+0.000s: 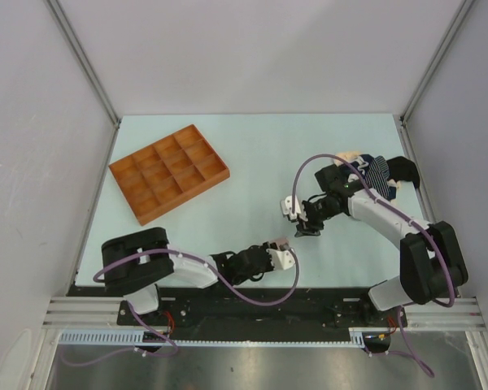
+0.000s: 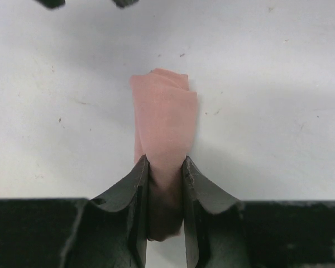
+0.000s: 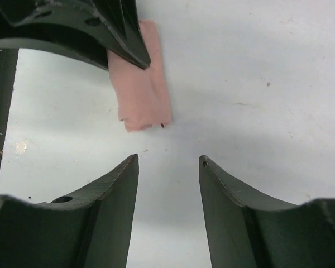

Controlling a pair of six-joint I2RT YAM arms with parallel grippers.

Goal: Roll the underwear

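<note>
The pink underwear is a narrow folded bundle (image 2: pixel 164 114) on the white table. My left gripper is shut on its near part. In the right wrist view the bundle (image 3: pixel 139 95) lies beyond my right gripper, with the left gripper's black fingers over its far part. My right gripper stands apart from it, open and empty. In the top view the right gripper (image 1: pixel 305 223) is up and right of the left gripper (image 1: pixel 272 256), which mostly hides the bundle.
A wooden compartment box (image 1: pixel 169 175) sits at the back left. A heap of dark, striped and beige cloths (image 1: pixel 376 175) lies at the back right. The middle of the table's back is clear.
</note>
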